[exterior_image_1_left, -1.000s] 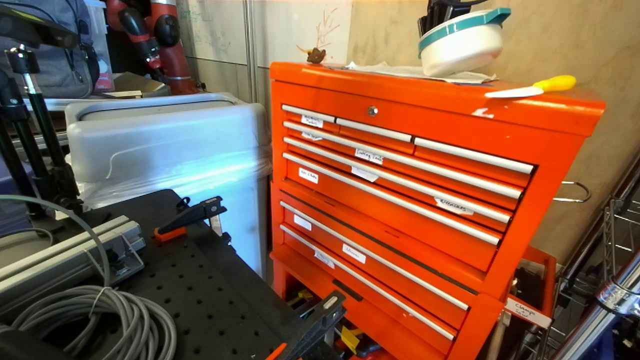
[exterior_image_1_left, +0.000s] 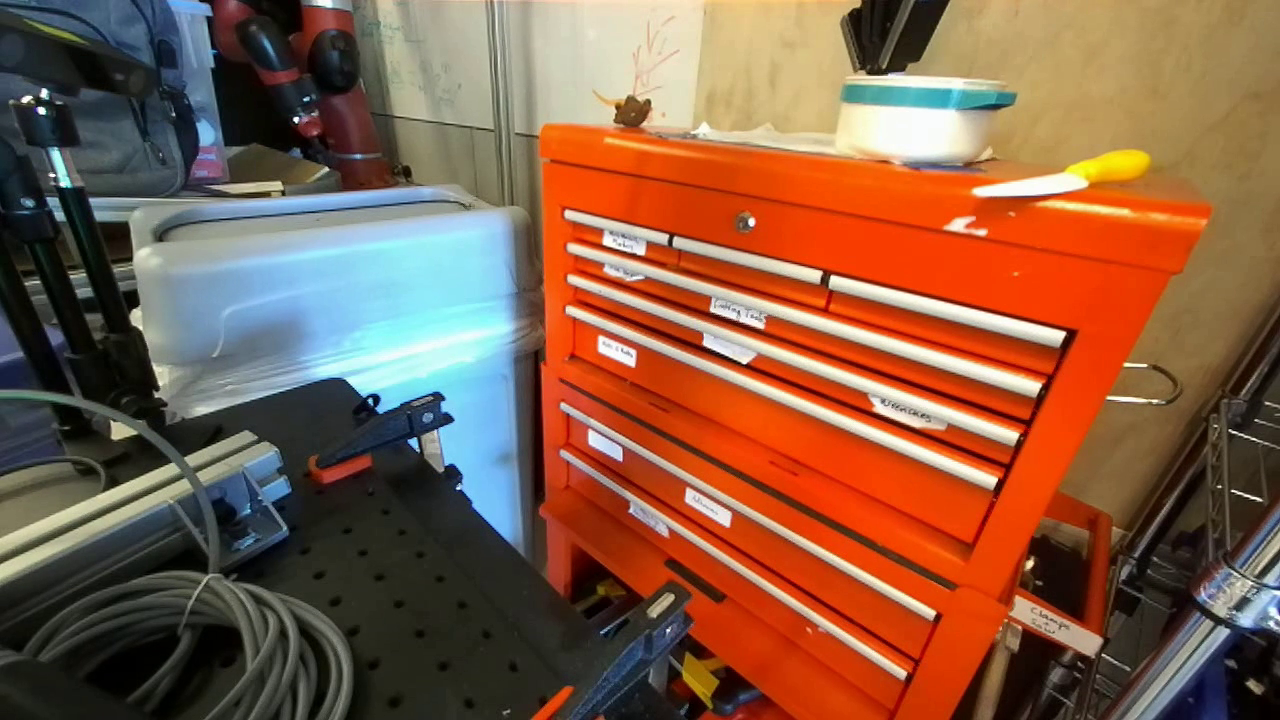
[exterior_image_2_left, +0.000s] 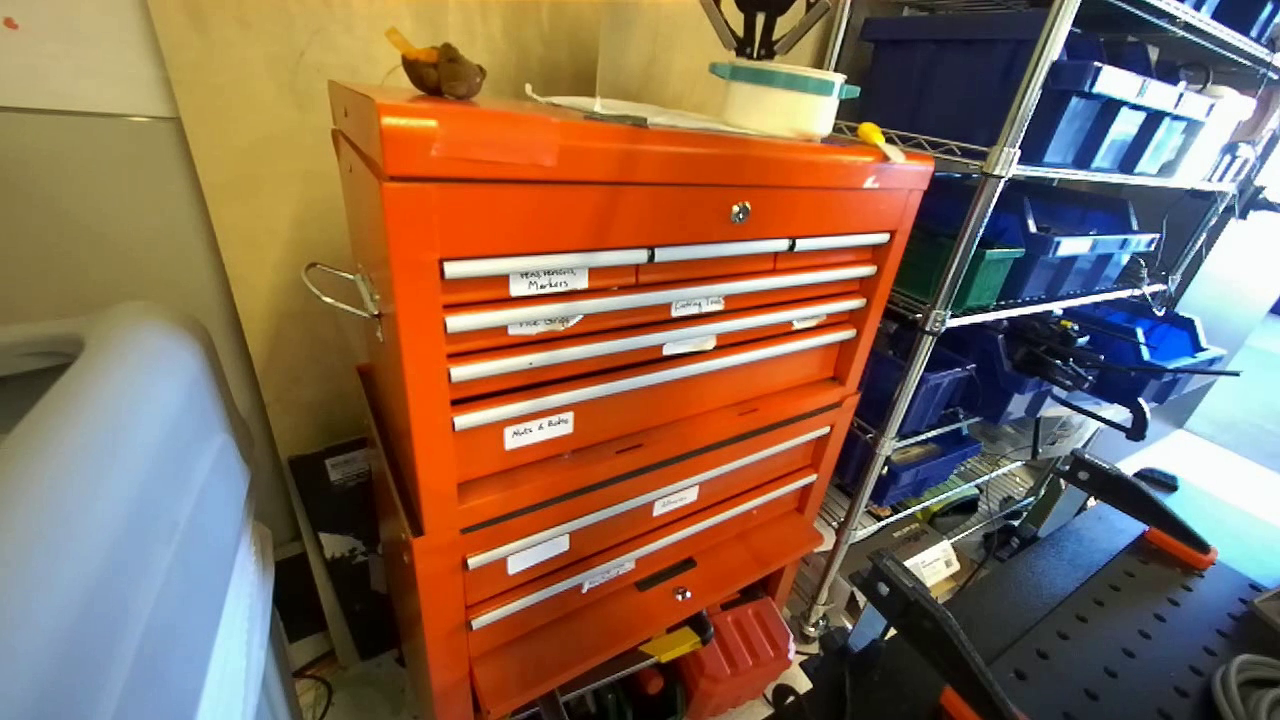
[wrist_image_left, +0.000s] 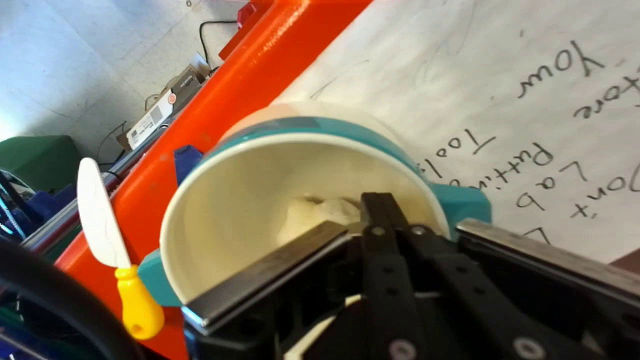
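A white pot (exterior_image_1_left: 908, 130) with a teal rim and two teal handles sits level on top of the orange tool chest (exterior_image_1_left: 768, 396). In the wrist view I look down into the pot (wrist_image_left: 216, 234); a pale lump (wrist_image_left: 321, 215) lies inside it. My gripper is shut over the pot's opening, near the right handle (wrist_image_left: 462, 207), and nothing shows between its fingers. From the front, the gripper (exterior_image_2_left: 758, 48) appears just above the pot (exterior_image_2_left: 780, 102). Whether the fingers touch the pot cannot be told.
A yellow-handled white knife (wrist_image_left: 139, 306) lies beside the pot at the chest's edge. Handwritten paper (wrist_image_left: 480, 90) spreads over the chest top. A brown object (exterior_image_2_left: 444, 72) stands at its far end. Wire shelving (exterior_image_2_left: 1002, 162) rises close to one side.
A second ago the pot was tilted and raised, with the gripper at its rim. Now it sits flat on the chest, and the gripper is above it.
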